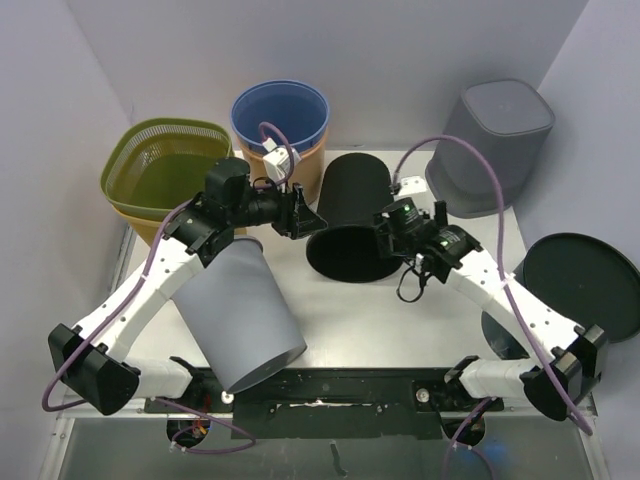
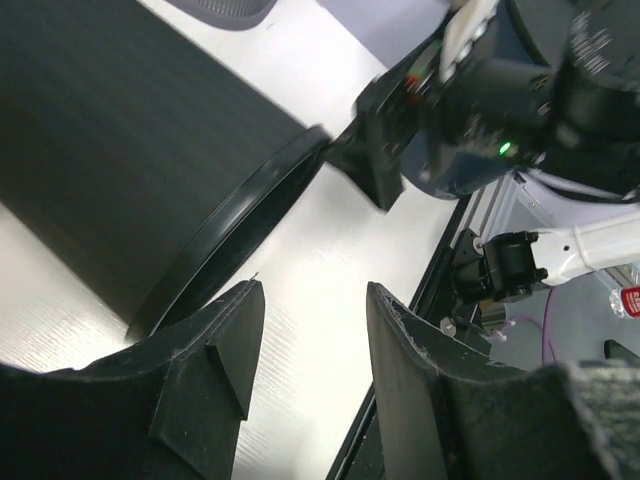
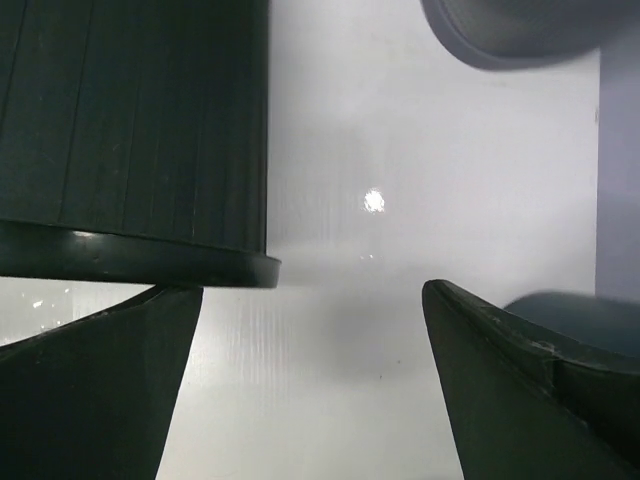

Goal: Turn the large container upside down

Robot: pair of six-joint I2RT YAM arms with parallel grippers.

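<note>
A black bin (image 1: 350,185) lies on its side in the middle, its dark open mouth facing front. My left gripper (image 1: 303,218) is just left of the bin's mouth, fingers apart; in the left wrist view the rim (image 2: 215,235) runs just beyond the left finger, with nothing between the fingers. My right gripper (image 1: 400,228) stands open at the bin's right side; in the right wrist view the rim (image 3: 140,255) reaches just above the left finger.
A grey bin (image 1: 240,310) lies on its side front left. Green (image 1: 165,135) and blue (image 1: 280,95) bins stand behind, a grey bin (image 1: 490,150) back right, a dark bin (image 1: 580,285) at right. Bare table shows front centre.
</note>
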